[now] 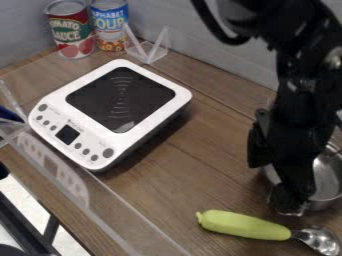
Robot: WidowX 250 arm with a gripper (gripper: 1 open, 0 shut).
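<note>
My black gripper (286,160) reaches down from the upper right over a steel pot (323,190), its dark fingers low at the pot and covering most of it. Whether anything is between the fingers is hidden, and the gap is hard to make out. Below the pot lie a yellow-green corn-like vegetable (241,224) and a metal spoon (318,239).
A white induction cooker (80,148) sits at left. A tomato sauce can (71,30) and an alphabet soup can (110,25) stand at the back left. The wooden counter (174,170) is bare in the middle.
</note>
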